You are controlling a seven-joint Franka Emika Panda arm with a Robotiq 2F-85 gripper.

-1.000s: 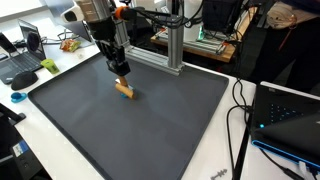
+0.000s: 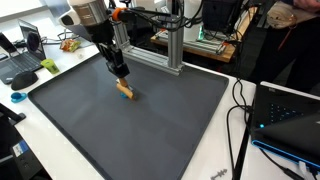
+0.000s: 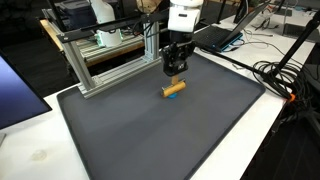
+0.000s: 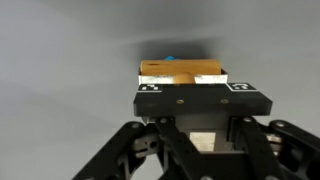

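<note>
An orange-brown wooden piece, shaped like a small mallet, has its thick cylinder (image 3: 175, 90) lying sideways at the dark mat's surface. My gripper (image 3: 174, 76) points down from above, shut on the short upright stem of that wooden piece. The cylinder (image 2: 125, 91) also shows below the gripper (image 2: 121, 80) in the first exterior view. Looking down in the wrist view, the cylinder (image 4: 152, 68) spans the gap beyond the gripper, with the stem's rounded end between the fingers. A bit of blue (image 3: 171, 96) peeks out under the cylinder; most of it is hidden.
The dark grey mat (image 3: 130, 130) is largely bare around the piece. A metal frame (image 3: 108, 70) stands along one edge. In the first exterior view a green-yellow object (image 2: 49, 65) sits past the mat, and a dark laptop (image 2: 287, 120) is at the right.
</note>
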